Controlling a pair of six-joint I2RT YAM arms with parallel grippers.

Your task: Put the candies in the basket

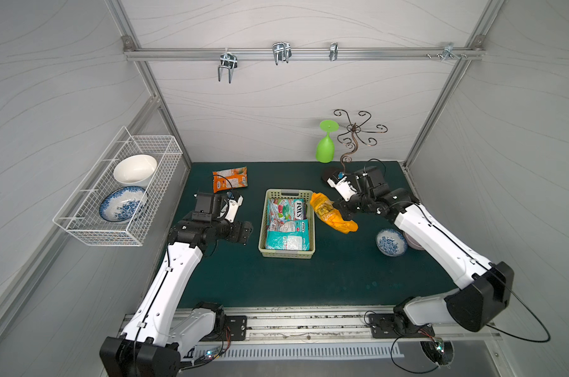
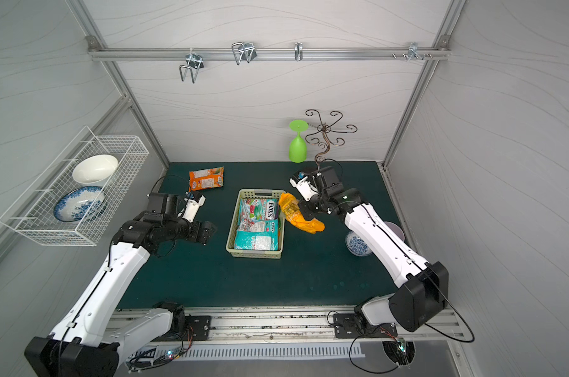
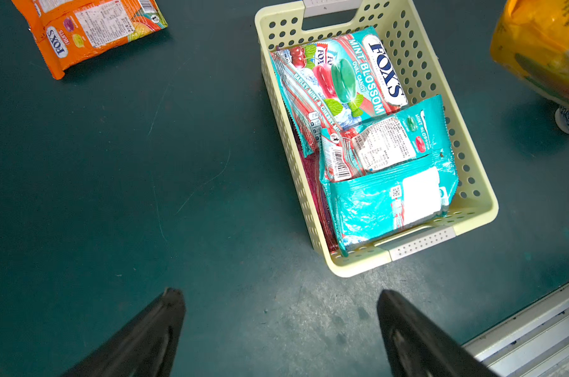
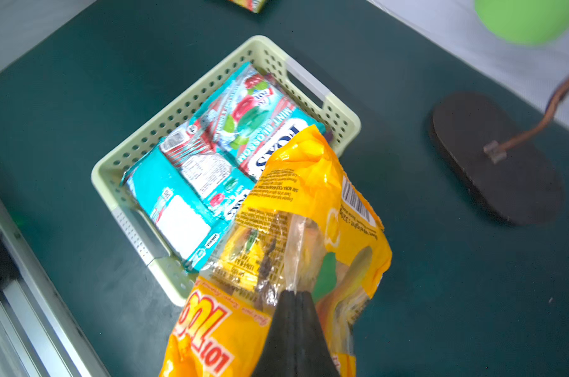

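The light green basket [image 1: 263, 232] stands mid-table with several teal and red candy bags [image 3: 353, 81] inside. A yellow candy bag [image 4: 246, 245] hangs from my right gripper, which is shut on it; in the right wrist view it covers the basket's near right corner. From above, the bag sits just right of the basket's upper right edge. An orange candy bag [image 1: 229, 179] lies flat at the table's back left. Left of the basket, my left gripper is open above the table, and only bare table shows between its fingers.
At the back right are a green goblet [image 1: 325, 149] and a metal stand with a dark base [image 4: 495, 157]. A blue-patterned bowl [image 1: 391, 242] sits below the right arm. A wire rack [image 1: 95, 235] with bowls hangs at left. The front table is clear.
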